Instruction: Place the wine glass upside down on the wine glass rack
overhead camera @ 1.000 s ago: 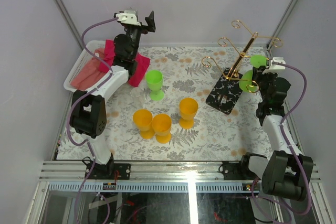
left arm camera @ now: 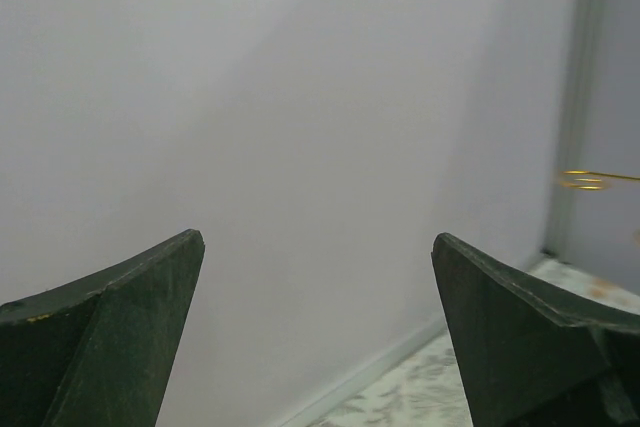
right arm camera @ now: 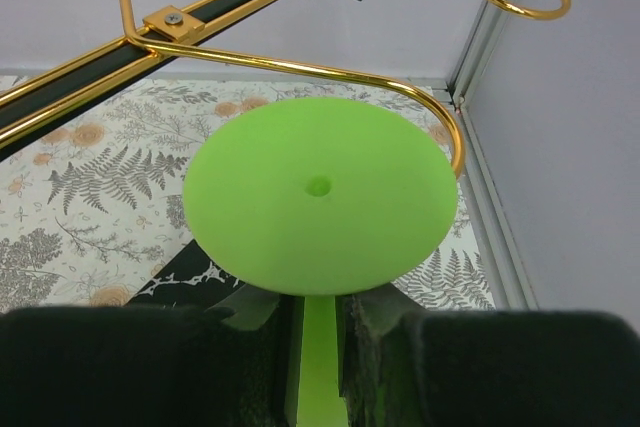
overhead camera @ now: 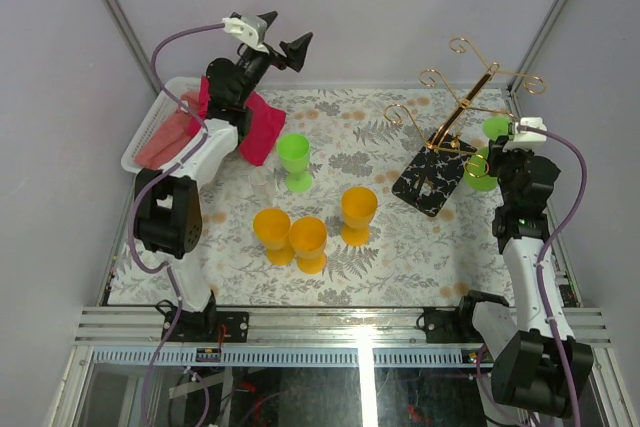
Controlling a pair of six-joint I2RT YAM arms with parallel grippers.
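Observation:
A gold wine glass rack on a black base stands at the right. My right gripper is shut on a green wine glass by its stem, the round foot filling the middle of the right wrist view, just below a rack loop. In the top view the glass's bowl is partly hidden by the gripper and rack. My left gripper is raised at the back left, open and empty; its wrist view shows mostly wall.
An upright green glass and several orange glasses stand mid-table, with a faint clear glass. A white basket with red cloths lies at the left. The front-right table is fairly clear.
My right gripper and green glass have moved slightly right and toward the front. The left gripper has swung a little right and turned.

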